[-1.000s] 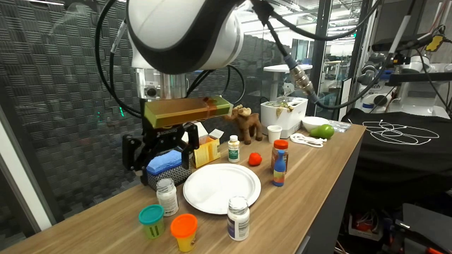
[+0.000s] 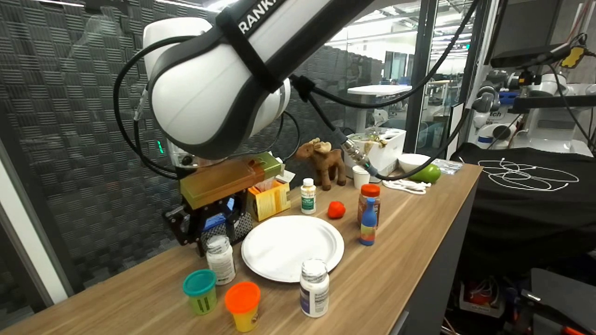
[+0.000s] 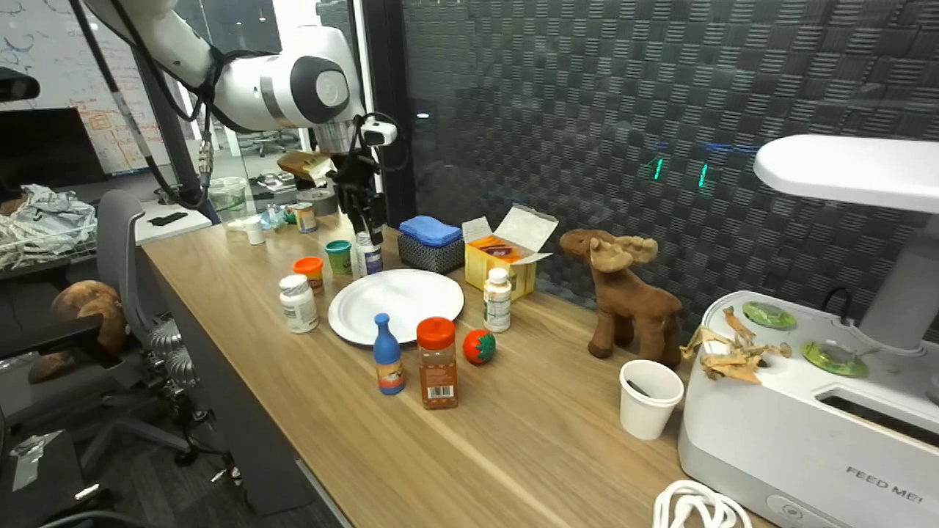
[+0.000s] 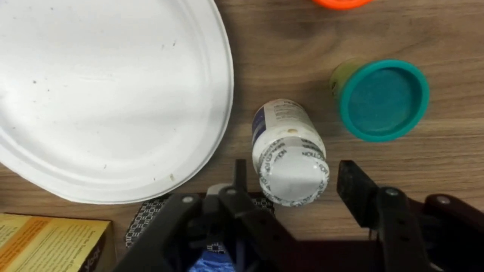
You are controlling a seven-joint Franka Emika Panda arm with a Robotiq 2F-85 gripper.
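Observation:
A white bottle with a clear-wrapped cap (image 4: pixel 288 131) stands upright between the plate and a teal-lidded tub. In the wrist view my gripper has one finger on each side of the bottle's cap. Bare table shows between the cap and each finger, so nothing is gripped. From the side, the gripper (image 2: pixel 215 240) is low behind the bottle (image 2: pixel 220 262), its fingertips partly hidden. The second exterior view has the gripper (image 3: pixel 367 224) right over the bottle (image 3: pixel 369 257).
Close to the bottle are a white plate (image 2: pixel 293 245), the teal-lidded tub (image 2: pixel 201 293) and an orange-lidded tub (image 2: pixel 243 307). A basket with blue cloth (image 3: pixel 431 242) and a yellow box (image 3: pixel 506 264) stand by the wall. Another white bottle (image 2: pixel 314 290) is at the plate's front.
My arm and gripper have come down toward the bottle by the plate. The fingers appear closer together than before. The objects on the table have stayed put.

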